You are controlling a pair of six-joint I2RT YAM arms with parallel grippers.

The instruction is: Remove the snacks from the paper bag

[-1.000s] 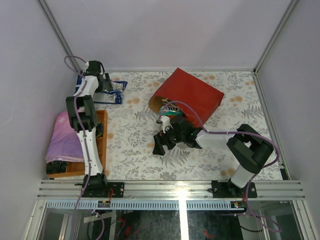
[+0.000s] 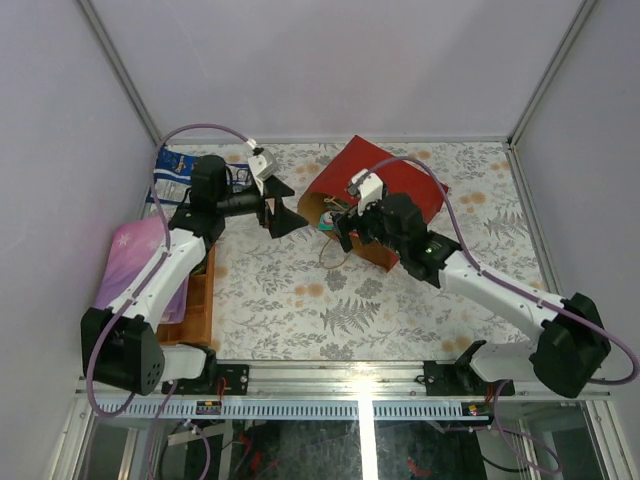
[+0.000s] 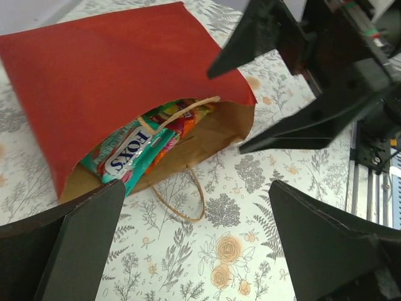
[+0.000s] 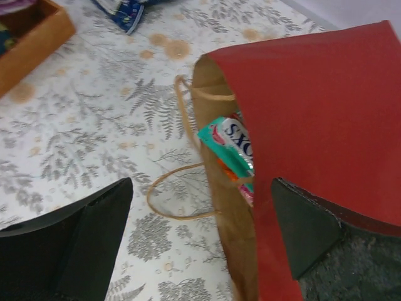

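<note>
A red paper bag (image 2: 400,190) lies on its side, its brown mouth facing left toward my grippers. Inside the mouth a green FOX'S snack packet (image 3: 131,150) shows, with an orange packet (image 3: 182,122) partly behind it. The rest of the bag's inside is hidden. My left gripper (image 2: 286,212) is open and empty, a short way left of the mouth. Open as well, my right gripper (image 2: 345,230) is at the near edge of the mouth; in the right wrist view one finger (image 4: 326,229) overlaps the red side. Whether it touches the paper I cannot tell.
A twine handle (image 3: 199,200) loops onto the table from the mouth. At left stands a wooden box (image 2: 199,305) with a pink-purple package (image 2: 135,250) over it. Blue-white packaging (image 2: 175,170) lies at the back left. The front table is clear.
My left arm has swung from the back-left packaging rightward to near the bag's mouth. The right gripper has moved from in front of the bag up to its mouth. The bag looks unmoved.
</note>
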